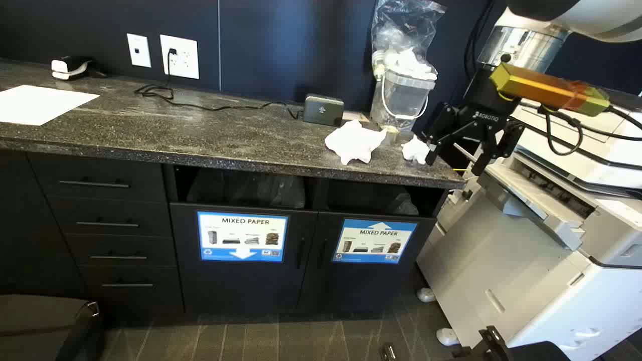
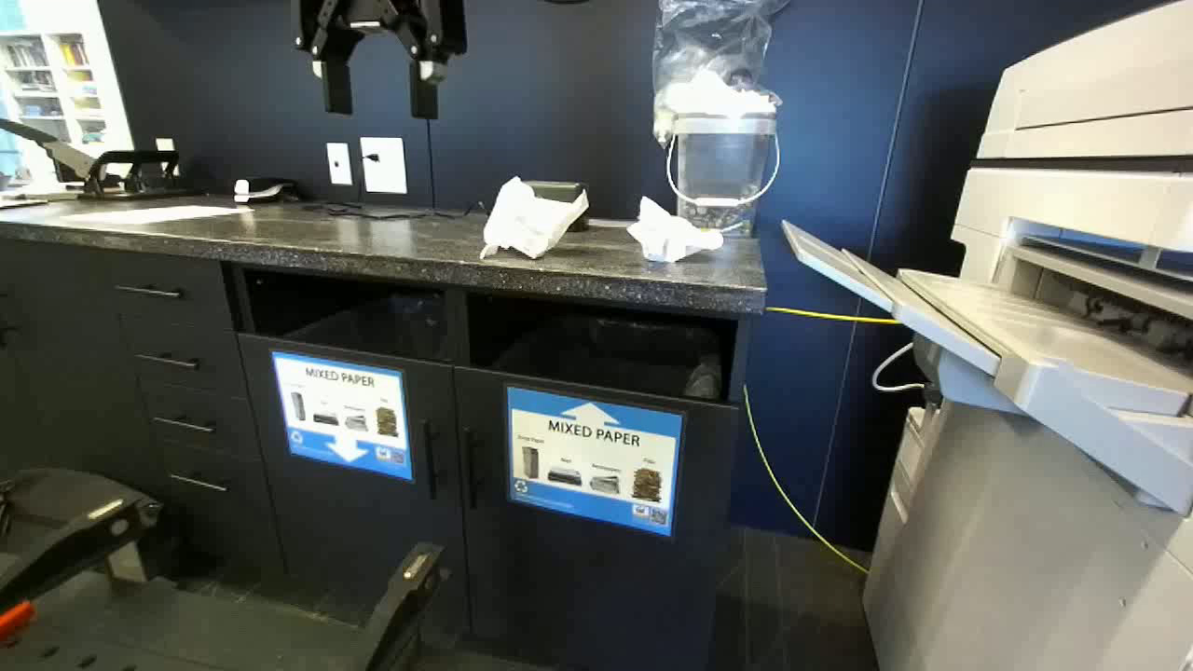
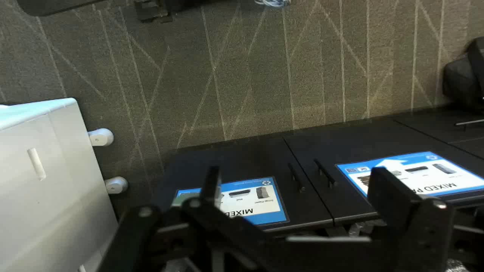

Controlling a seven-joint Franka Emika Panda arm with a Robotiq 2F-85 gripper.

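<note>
My gripper hangs open in the air, well above the counter in exterior view 2, with nothing between its fingers. A larger crumpled white paper lies on the counter, in front of a small dark box. To its right, near the counter's end, is a smaller crumpled paper. At the back right stands a clear bucket with white crumpled material and a plastic bag on top. Facing down in the wrist view, my fingers spread wide over the floor and cabinet fronts; the papers are out of sight there.
Below the counter are two open bin slots, each over a door with a MIXED PAPER sign. A white printer flanks the right end. On the left lie a flat white sheet and a cable.
</note>
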